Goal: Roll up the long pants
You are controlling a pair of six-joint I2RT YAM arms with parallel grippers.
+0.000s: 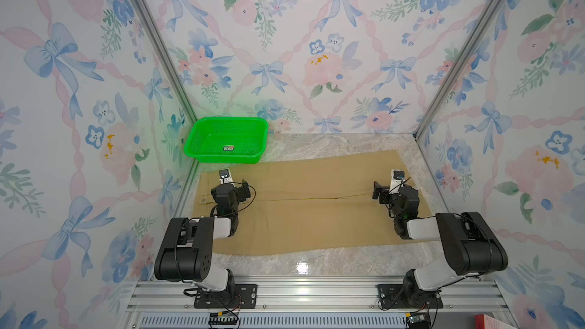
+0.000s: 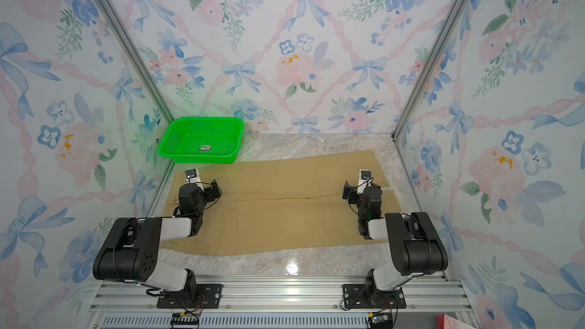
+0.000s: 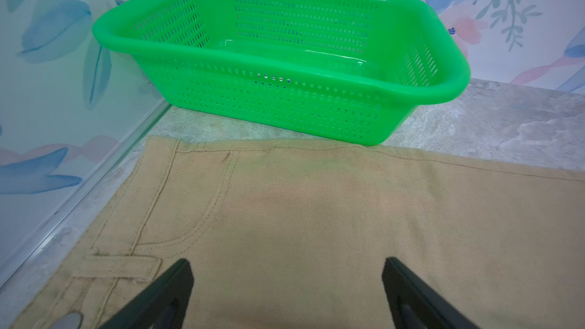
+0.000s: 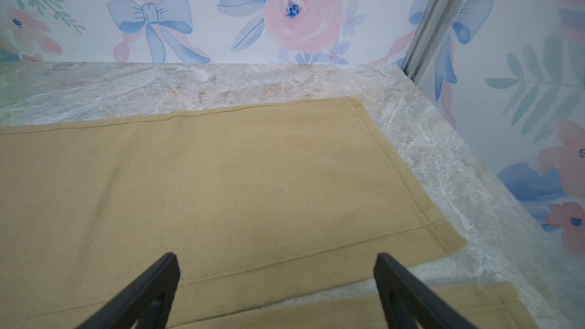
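Note:
Khaki long pants (image 1: 304,225) lie flat and stretched across the table, waistband at the left, the two legs side by side with hems at the right. In the left wrist view the waist and pocket (image 3: 189,207) show beneath my left gripper, which stands open above them, empty. My right gripper is open over the leg ends (image 4: 256,176), nothing between its fingers. Both arms are over the two ends of the pants in the top views.
A green plastic basket (image 1: 225,157) sits at the back left, close behind the pants. Bare marble table (image 1: 335,143) shows along the back and front. Patterned walls enclose the sides and back.

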